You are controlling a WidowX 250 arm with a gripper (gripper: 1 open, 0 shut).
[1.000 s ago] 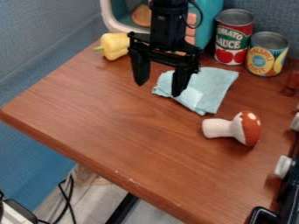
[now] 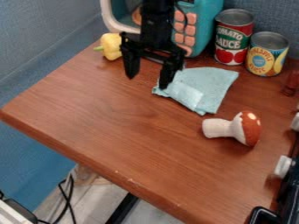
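The black gripper (image 2: 149, 70) hangs open at the upper middle of the camera view, its two fingers spread, one over bare wood and the other at the left edge of a crumpled light blue cloth (image 2: 201, 91). Whether that finger touches the cloth I cannot tell. A yellow pepper-like object (image 2: 112, 45) lies to the upper left. A red and white toy mushroom (image 2: 232, 129) lies on the wooden table (image 2: 105, 122), below the cloth.
A teal container (image 2: 204, 19) stands at the back, behind the arm. Two cans, a red one (image 2: 232, 39) and a yellow one (image 2: 267, 58), stand at the back right. Black equipment (image 2: 282, 194) lines the right edge. The table's left half is otherwise clear.
The gripper has risen and shifted slightly back, away from the middle of the table. The cloth and the other objects look unmoved.
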